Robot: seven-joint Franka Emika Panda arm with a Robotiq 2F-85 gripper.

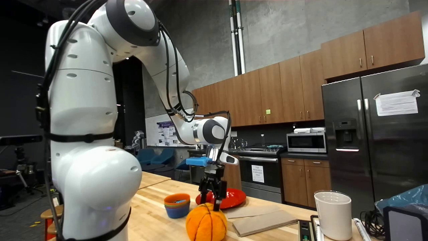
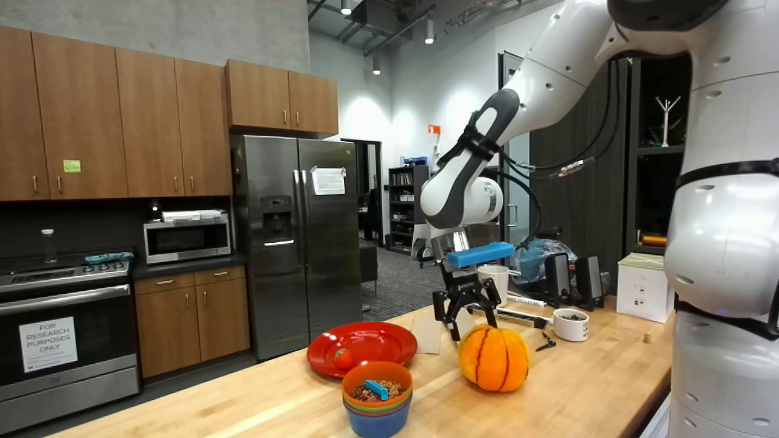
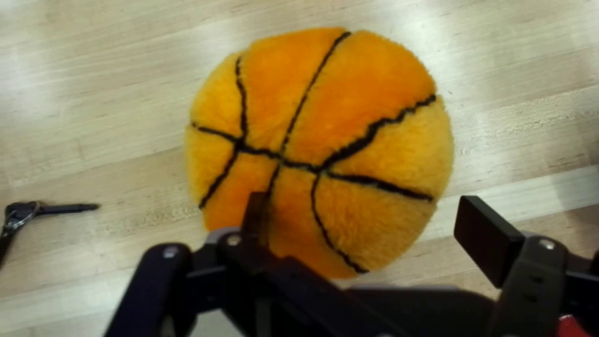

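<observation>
A plush orange ball with black seams (image 3: 331, 118), like a small basketball, rests on the wooden table. Off to one side of it, by its upper edge, my gripper (image 1: 210, 204) points downward, its fingers apart. In the wrist view the left finger (image 3: 255, 216) overlaps the ball's lower edge, while the right finger (image 3: 485, 238) is out past its side over bare wood. Exterior view 2 has the gripper (image 2: 473, 331) at the ball's upper left, fingers spread. Nothing is gripped; whether a fingertip touches the plush cannot be made out.
Stacked coloured bowls (image 2: 377, 420), the top one holding small bits and a blue piece, stand near a red plate (image 2: 321, 355) bearing a small red item. Flat boards (image 1: 264, 221), a white mug (image 1: 335, 217) and a small white cup (image 2: 571, 328) are nearby. Dark keys (image 3: 22, 212) lie beside the ball.
</observation>
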